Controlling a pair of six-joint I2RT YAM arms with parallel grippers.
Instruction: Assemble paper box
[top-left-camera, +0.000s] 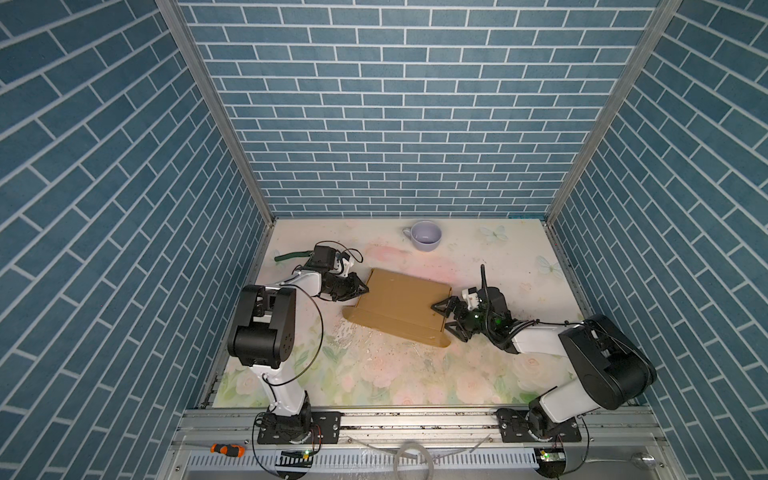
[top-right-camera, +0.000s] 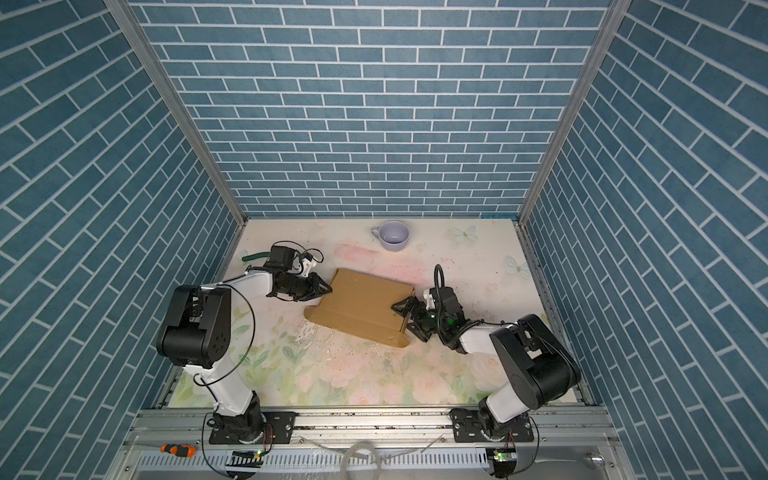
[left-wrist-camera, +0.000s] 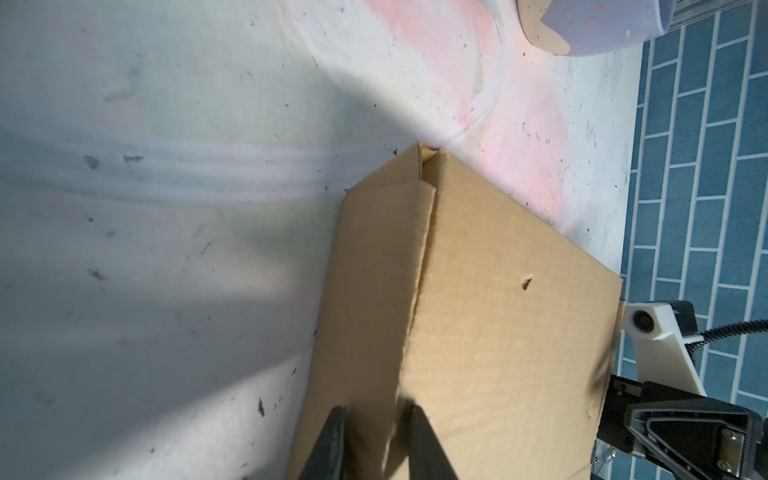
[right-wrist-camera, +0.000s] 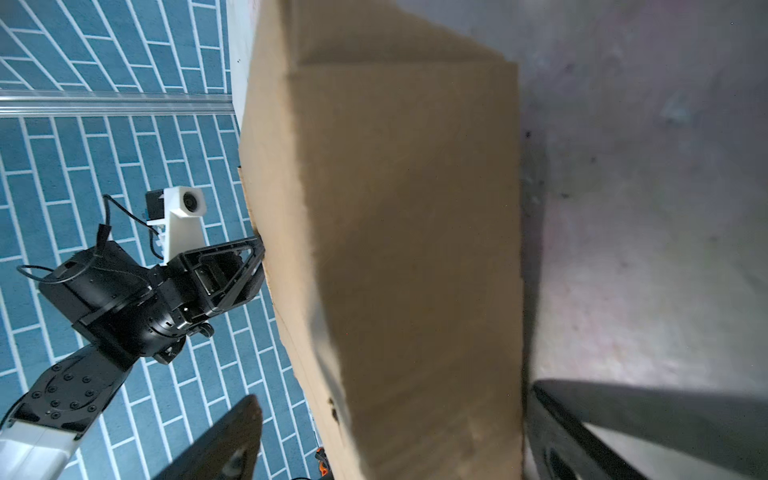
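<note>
The brown cardboard box (top-left-camera: 402, 297) lies at an angle in mid-table, its broad top panel closed flat and a long flap (top-left-camera: 400, 328) sticking out along the near side. On its left side, my left gripper is shut on the box's edge, a finger (left-wrist-camera: 426, 448) on the top panel; a slit shows along that edge in the left wrist view. At the right side my right gripper is open, its fingers (right-wrist-camera: 228, 440) apart around the box's right wall (right-wrist-camera: 416, 240). Whether they touch it is unclear.
A lilac cup (top-left-camera: 425, 234) stands behind the box near the back wall. Green-handled pliers (top-left-camera: 293, 256) lie at far left, partly hidden by the left arm. The table's front is free.
</note>
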